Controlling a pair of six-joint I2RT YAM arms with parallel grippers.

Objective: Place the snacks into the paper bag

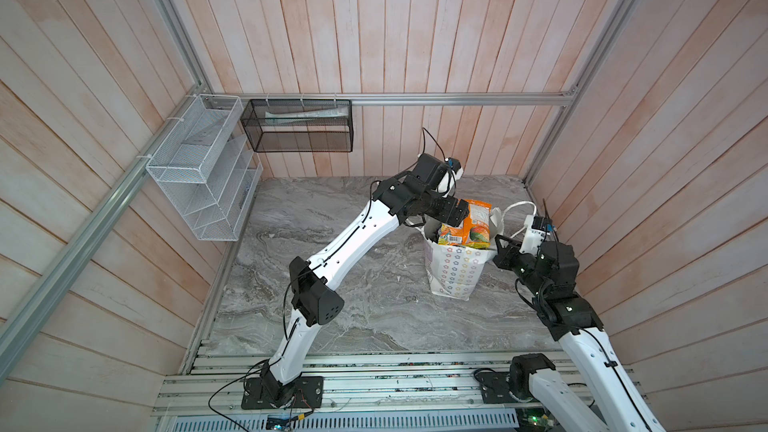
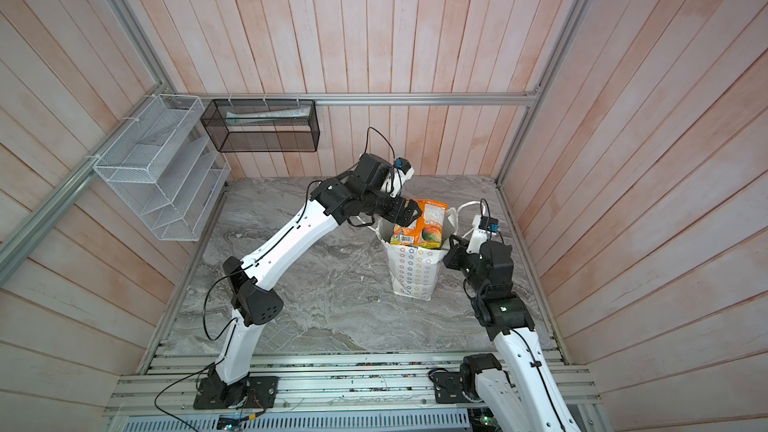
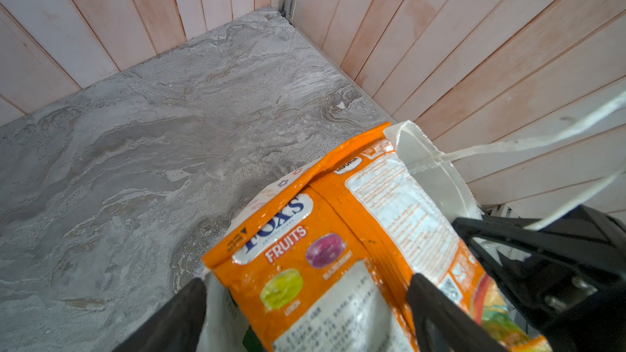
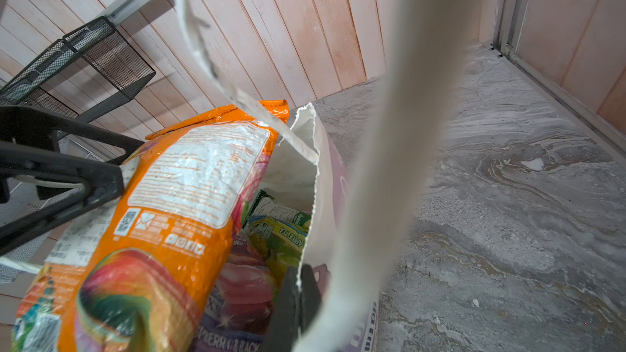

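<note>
The white paper bag (image 1: 457, 272) with a pattern of small rings stands upright on the table. An orange snack bag, FOX'S FRUITS (image 3: 326, 247), sticks up out of its mouth. Lower inside are more packets, green-yellow (image 4: 277, 234) and purple-pink (image 4: 241, 286). My left gripper (image 1: 457, 212) is over the bag's mouth, open, its blurred fingers (image 3: 169, 319) spread to either side of the orange pack's near part; contact cannot be made out. At the bag's right side, my right gripper is shut on the paper rim. A white handle crosses in front of the right wrist camera.
The paper handle (image 1: 520, 205) loops up close to my right gripper. White wire shelves (image 1: 204, 168) hang on the left wall, and a black mesh basket (image 1: 297, 126) on the back rail. Table surface (image 1: 376, 288) left of the bag is clear.
</note>
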